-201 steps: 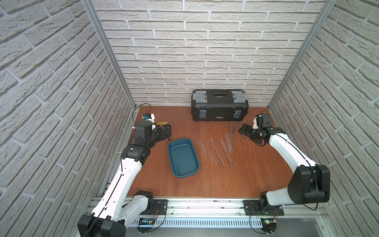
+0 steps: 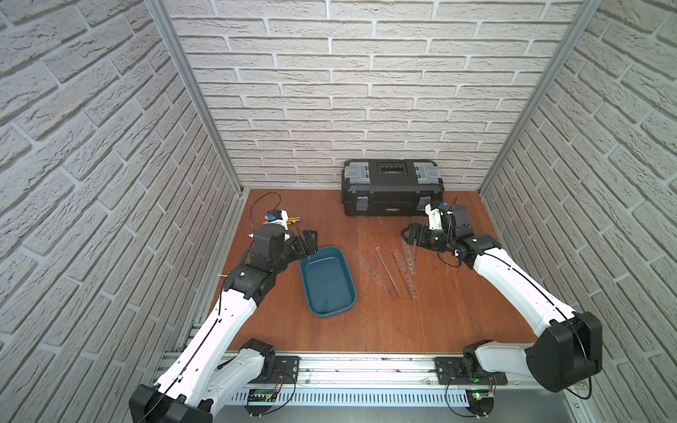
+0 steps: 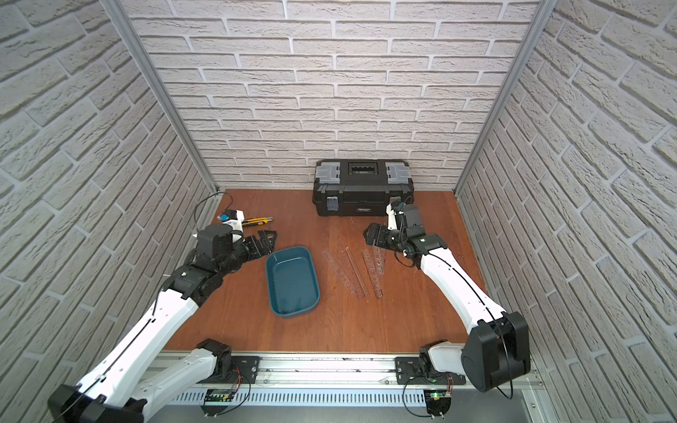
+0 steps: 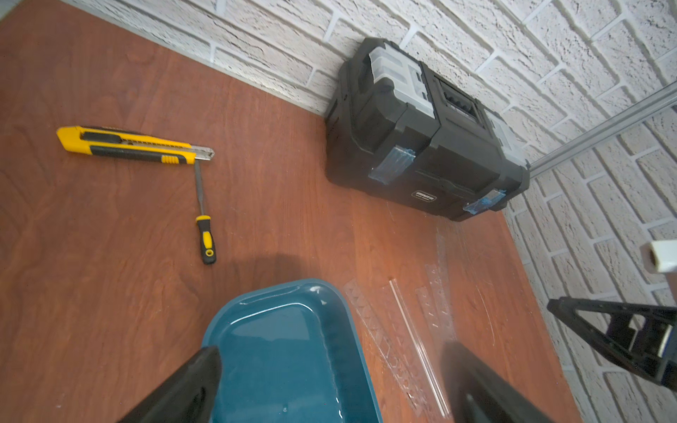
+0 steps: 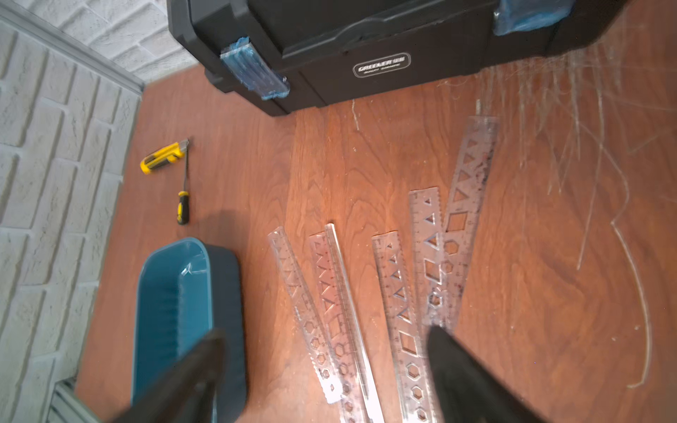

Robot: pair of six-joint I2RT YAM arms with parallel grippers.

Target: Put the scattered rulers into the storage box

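Several clear plastic rulers lie flat on the brown table right of the blue storage box (image 2: pixel 328 285), which stands empty. In the right wrist view they fan out: a leftmost ruler (image 5: pixel 304 310), a pinkish ruler (image 5: pixel 331 296) with a clear strip (image 5: pixel 352 317) along it, a middle ruler (image 5: pixel 396 303), and two overlapping ones, a shorter ruler (image 5: pixel 426 232) and a longer ruler (image 5: pixel 469 183). My right gripper is open above them, holding nothing. My left gripper hangs open and empty over the box's back-left side.
A black toolbox (image 2: pixel 392 187) stands against the back wall. Left of it lie a yellow cutter (image 4: pixel 134 144) and a small file (image 4: pixel 204 225). Thin clear strands (image 5: pixel 550 105) lie near the toolbox's right front. The table's front middle is free.
My right gripper has moved left from the right side, over the far ends of the rulers. The left gripper has shifted slightly right, nearer the box. The rulers and box have not moved.
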